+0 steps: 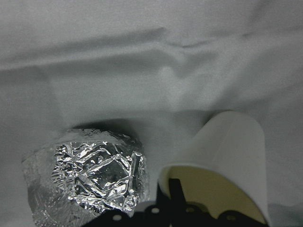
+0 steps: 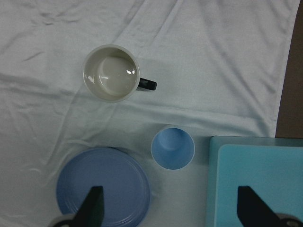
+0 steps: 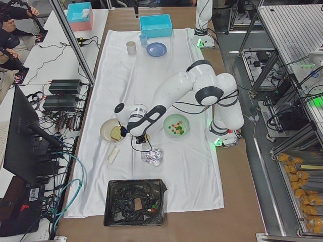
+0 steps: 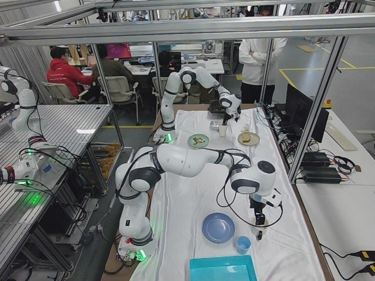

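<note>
In the left wrist view a white cup (image 1: 232, 142) with a tan inside lies tilted beside a crumpled foil lump (image 1: 94, 179). My left gripper is at the cup's rim, one dark finger in front of or inside its opening; whether it is shut on the cup I cannot tell. In the right wrist view my right gripper is open, above the table near a blue plate (image 2: 102, 184), a blue cup (image 2: 172, 147) and a cream mug (image 2: 110, 75) with a black handle.
A turquoise bin (image 2: 251, 175) sits beside the blue cup. A green plate (image 3: 176, 125) with small pieces and a beige plate (image 3: 107, 131) flank my left gripper. A black-lined tray (image 3: 133, 201) stands at the near end, a white object (image 3: 113, 155) beside the beige plate.
</note>
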